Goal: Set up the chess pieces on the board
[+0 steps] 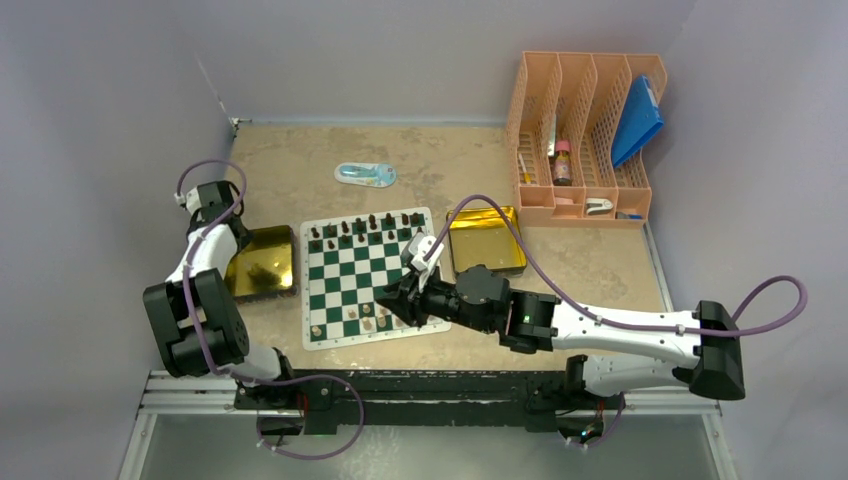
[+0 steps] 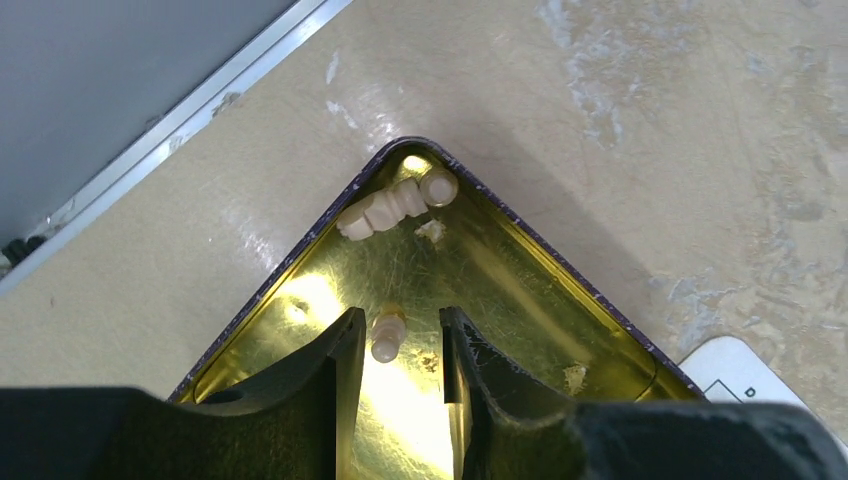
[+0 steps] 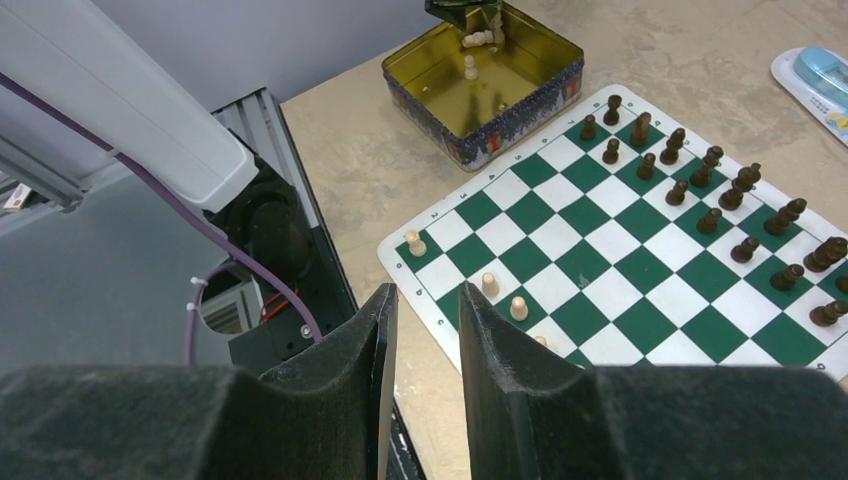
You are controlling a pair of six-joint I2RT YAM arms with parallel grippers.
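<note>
In the left wrist view my left gripper is open over the gold tray [image 2: 530, 310]; a white piece [image 2: 388, 335] stands beneath, between the fingertips as seen from above, and several more [image 2: 383, 210] are grouped in the tray's corner. My right gripper hangs over the board's near side, fingers apart with no piece visible between them. On the chessboard [image 3: 645, 262], dark pieces [image 3: 708, 220] fill the far rows, and a few white pieces [image 3: 518, 308] stand on the near side.
A second gold tray [image 1: 485, 250] lies right of the board, a peach organizer [image 1: 585, 130] at the back right, a blue packaged item [image 1: 365, 174] behind the board. The back middle of the table is otherwise clear.
</note>
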